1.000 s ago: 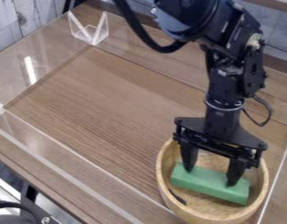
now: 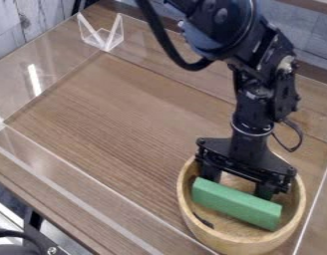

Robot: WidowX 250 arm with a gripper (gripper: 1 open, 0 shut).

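Observation:
A round wooden bowl (image 2: 206, 226) sits at the table's right front. A green oblong block (image 2: 237, 204) lies inside it, tilted down toward the right. The black gripper (image 2: 246, 178) reaches down into the bowl just behind the block, its fingers partly hidden by the block and bowl; whether it holds the block I cannot tell.
The wooden table (image 2: 107, 129) is clear across its middle and left. A clear plastic bracket (image 2: 103, 30) stands at the back left edge. A dark cable loop hangs beside the arm.
The gripper has moved slightly left and its fingers have gone down behind the block. The green block has shifted up and left in the bowl.

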